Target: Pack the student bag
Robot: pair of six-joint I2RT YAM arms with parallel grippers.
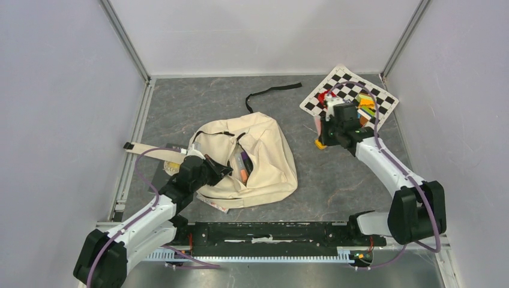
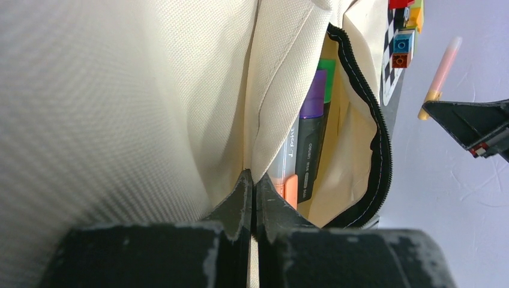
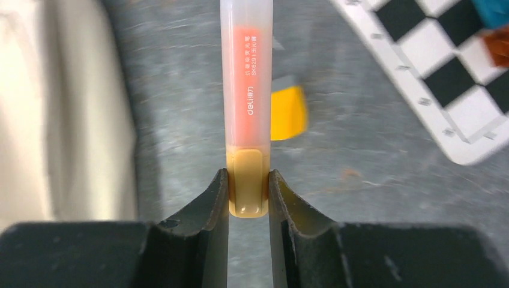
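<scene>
The cream bag lies left of the table's middle. Its zipped pocket gapes, showing a purple-capped dark marker, a green-capped one and an orange-and-clear one. My left gripper is shut on a fold of the bag's cloth beside that pocket. Off to the right, my right gripper is shut on the yellowish end of a translucent pink highlighter, which points away from its fingers. In the left wrist view this highlighter hangs well above the table, apart from the bag.
A yellow-and-grey item lies on the table below the highlighter. The chessboard at the back right carries a red item and coloured blocks. Bare table separates bag and right arm.
</scene>
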